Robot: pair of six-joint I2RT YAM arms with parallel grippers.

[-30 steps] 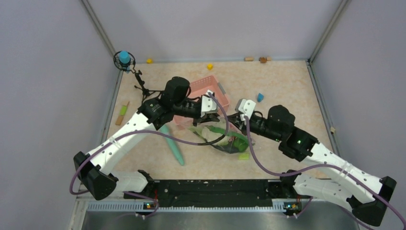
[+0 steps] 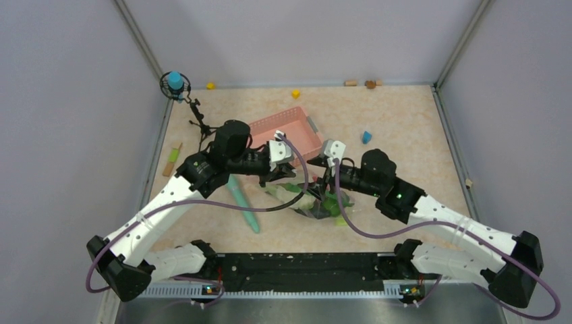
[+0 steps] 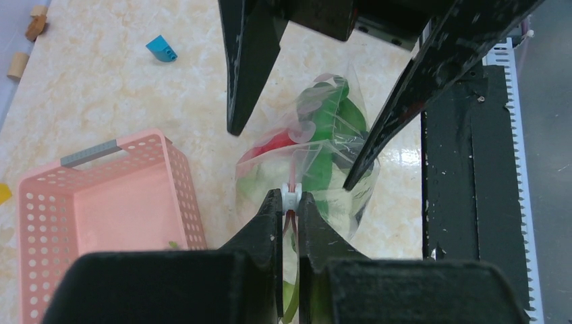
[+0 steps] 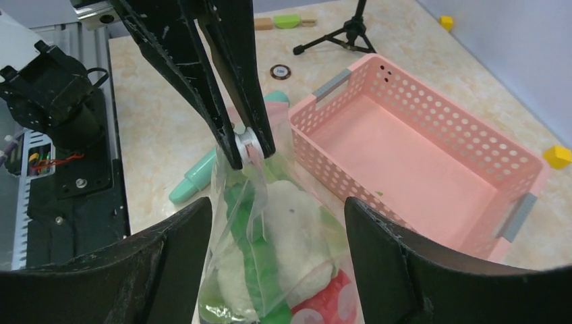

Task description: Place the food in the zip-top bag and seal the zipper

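Observation:
The clear zip bag (image 4: 297, 250) holds food: white, green and red items (image 3: 283, 140). My left gripper is shut on the bag's white zipper slider (image 4: 246, 143) at the top of the bag. My right gripper (image 2: 320, 172) is open above the bag, its two black fingers apart on either side in the left wrist view, nothing seen between them.
A pink basket (image 4: 418, 175) stands behind the bag. A teal cylinder (image 2: 244, 206) lies left of it. A small blue block (image 3: 162, 48) and yellow blocks (image 2: 295, 94) are toward the back. The table's right part is fairly clear.
Both grippers have moved leftward in the top view, the left one also slightly toward the front, and the bag's top appears to follow it.

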